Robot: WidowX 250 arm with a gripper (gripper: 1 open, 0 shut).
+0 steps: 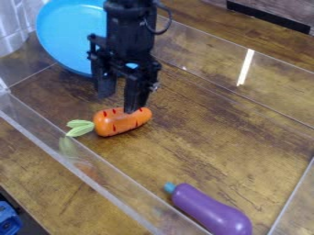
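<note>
My black gripper [120, 90] hangs low just above the orange toy carrot [123, 120], its two fingers apart, one left and one right over the carrot. The carrot lies on the wooden floor with its green leaves to the left. A blue bowl [65, 35] sits behind the gripper at the upper left.
A purple toy eggplant [208, 208] lies at the front right. Clear low walls edge the area at left and right. The middle and right of the wooden floor are otherwise free. A small blue object [6, 221] is at the lower left edge.
</note>
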